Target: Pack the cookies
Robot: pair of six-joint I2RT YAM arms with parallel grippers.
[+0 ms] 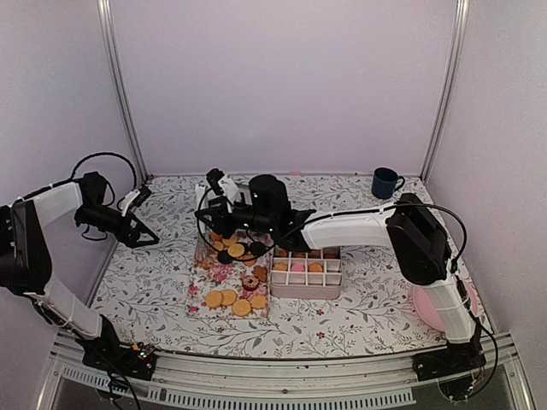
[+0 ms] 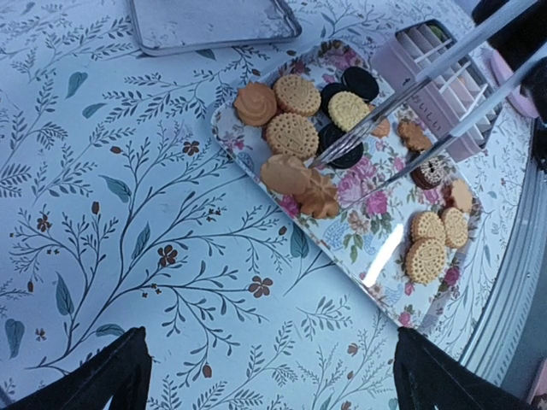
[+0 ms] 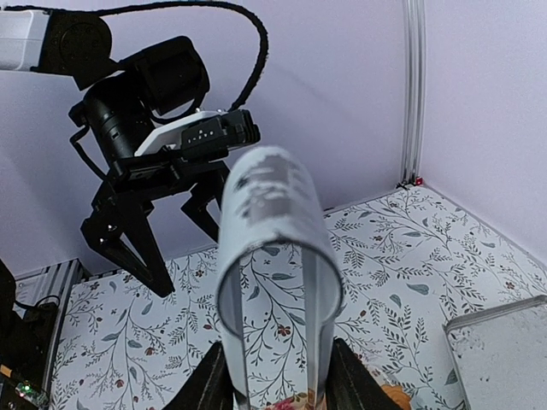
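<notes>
A floral tray [image 1: 202, 282] holds round, flower-shaped and dark cookies [image 2: 291, 137]. Beside it sits a pink compartment box [image 1: 306, 290] with cookies in several cells. My right gripper [image 1: 214, 213] holds metal tongs over the tray's upper left; in the left wrist view their tips are down among the cookies, by a flower-shaped cookie [image 2: 320, 198]. Whether they pinch it, I cannot tell. My left gripper [image 1: 137, 231] stands open and empty at the left, apart from the tray.
A metal tray [image 2: 214, 34] lies behind the floral tray. A dark mug [image 1: 385, 184] stands at back right, a pink plate [image 1: 427, 312] at front right. The table left of the floral tray is clear.
</notes>
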